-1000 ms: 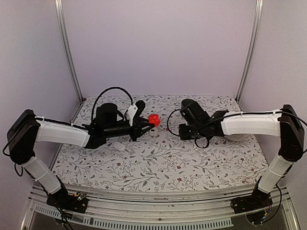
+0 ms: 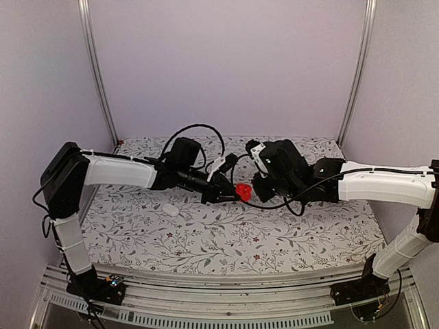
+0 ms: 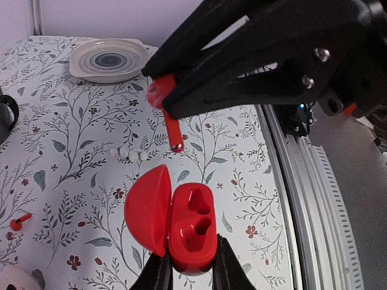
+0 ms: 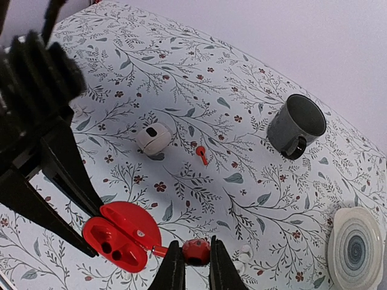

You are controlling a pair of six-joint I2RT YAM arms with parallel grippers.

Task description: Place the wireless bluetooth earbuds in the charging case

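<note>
The red charging case (image 3: pixel 193 235), lid open and two empty slots facing up, is held in my shut left gripper, near the middle of the table in the top view. My right gripper is shut on a red earbud, which shows in the left wrist view with its stem pointing down, just above and beyond the case. A second red earbud (image 4: pixel 201 152) lies loose on the tabletop (image 4: pixel 139 187).
A dark grey mug (image 4: pixel 289 130) and a round white dish (image 4: pixel 354 248) stand on the table. A small white object (image 4: pixel 152 138) and a cluster of white pieces (image 3: pixel 127 153) lie nearby. Both arms are close together in the middle.
In the top view my left gripper has moved right with the case, and my right arm has shifted and turned inward, so the two grippers are now closer together.
</note>
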